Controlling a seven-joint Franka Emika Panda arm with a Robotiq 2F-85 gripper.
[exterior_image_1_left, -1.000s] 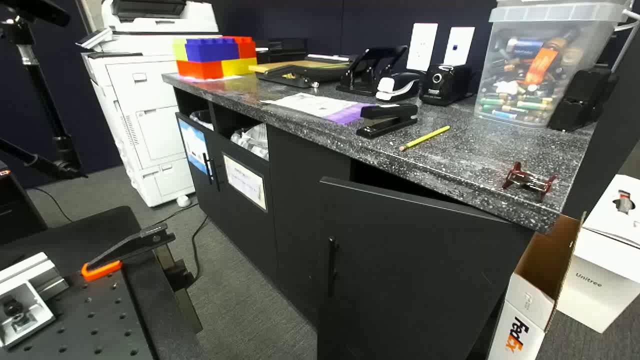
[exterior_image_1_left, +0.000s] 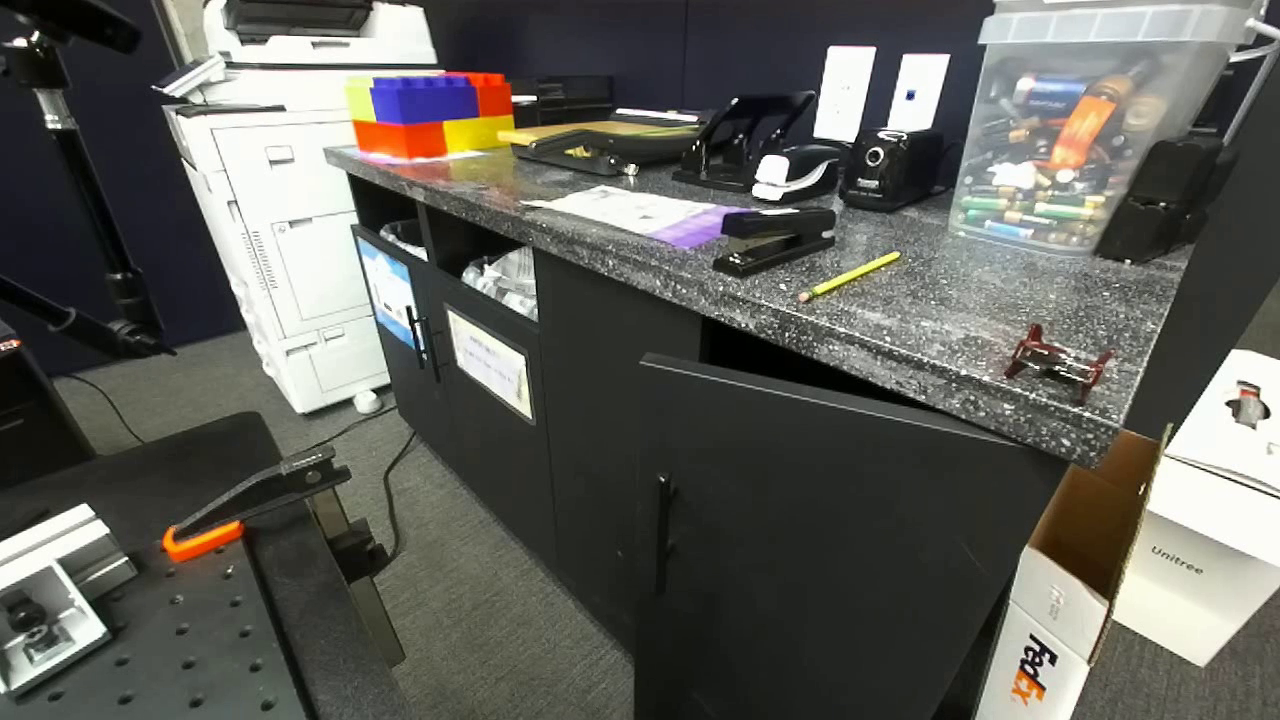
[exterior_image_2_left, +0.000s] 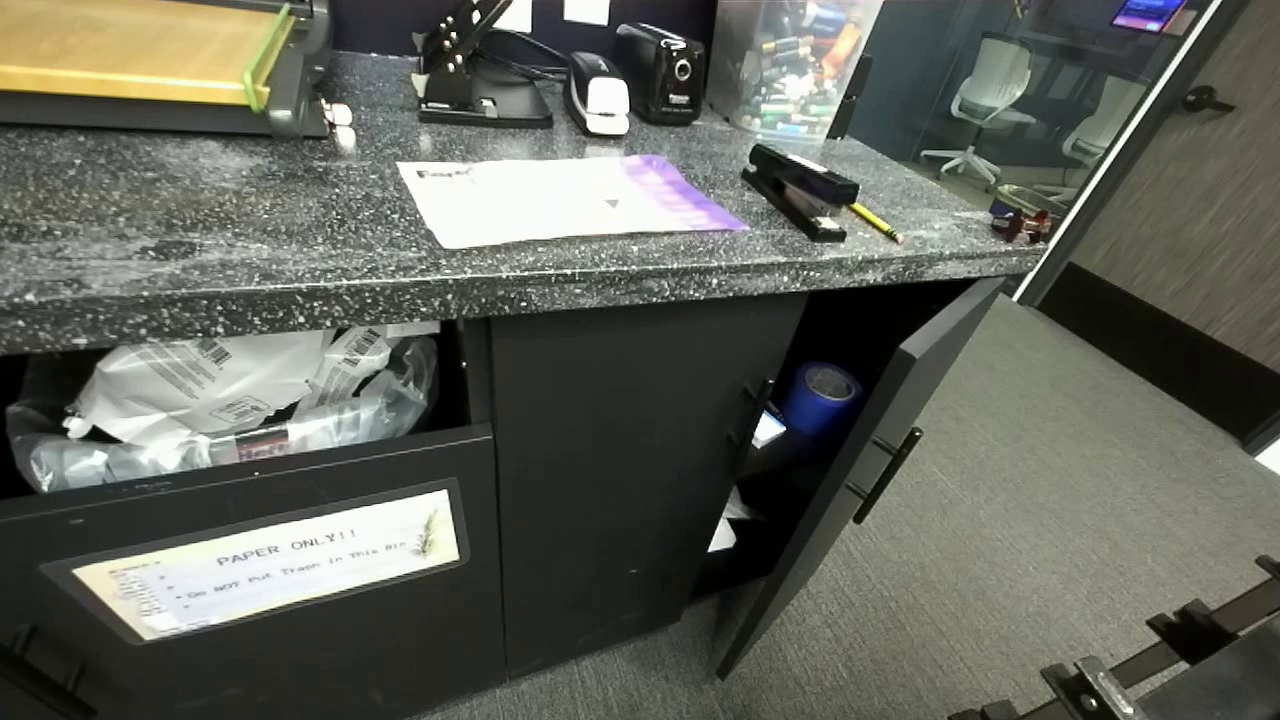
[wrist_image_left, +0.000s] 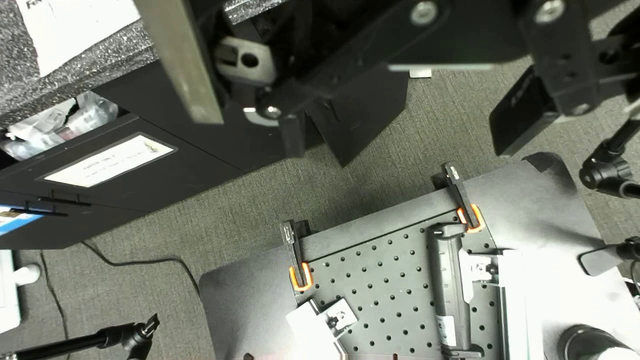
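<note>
Only the wrist view shows my gripper, blurred along its upper part. Its fingers (wrist_image_left: 520, 114) stand wide apart, open, with nothing between them, above the carpet and the cabinet. The black cabinet door (exterior_image_1_left: 828, 540) stands ajar, its upright handle (exterior_image_2_left: 889, 475) facing outward. Inside the cabinet a blue tape roll (exterior_image_2_left: 823, 398) is visible. On the speckled counter (exterior_image_2_left: 300, 246) lie a black stapler (exterior_image_1_left: 775, 238), a yellow pencil (exterior_image_1_left: 849, 276) and a white and purple mailer (exterior_image_2_left: 552, 198). A small dark red object (exterior_image_1_left: 1060, 361) sits near the counter's right corner.
A clear tub of batteries (exterior_image_1_left: 1044, 144) stands at the counter's back, near a black sharpener (exterior_image_1_left: 891, 168). An open FedEx box (exterior_image_1_left: 1056, 588) is beside the ajar door. The pegboard table (wrist_image_left: 384, 282) carries orange-tipped clamps (wrist_image_left: 298, 264). Carpet lies between table and cabinet.
</note>
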